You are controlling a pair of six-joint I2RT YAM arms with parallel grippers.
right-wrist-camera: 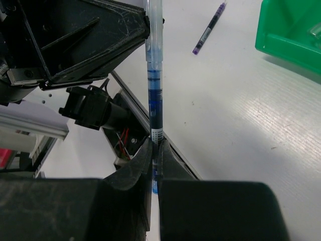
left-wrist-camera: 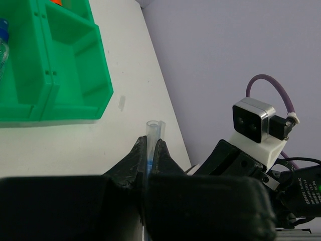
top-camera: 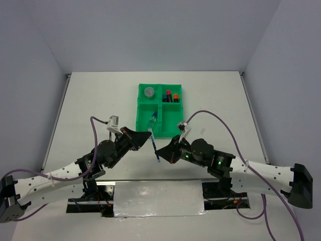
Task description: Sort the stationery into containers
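Observation:
A slim pen [right-wrist-camera: 155,105] with a clear cap and dark blue barrel is held by both grippers in front of the tray. My left gripper [top-camera: 150,134] is shut on its capped end, and the clear cap [left-wrist-camera: 153,131] pokes out between those fingers. Lower on the barrel, my right gripper is shut too, with the pen's blue end below its tips. The green tray [top-camera: 160,120] stands behind both hands; its front right compartment looks empty. A second pen, purple-ended [right-wrist-camera: 209,27], lies on the table in the right wrist view.
In the tray sit a clear bottle with a blue cap [top-camera: 153,119], a round clear item [top-camera: 149,92] and several dark, red and orange pieces [top-camera: 169,96]. The white table [top-camera: 215,100] is bare right of the tray.

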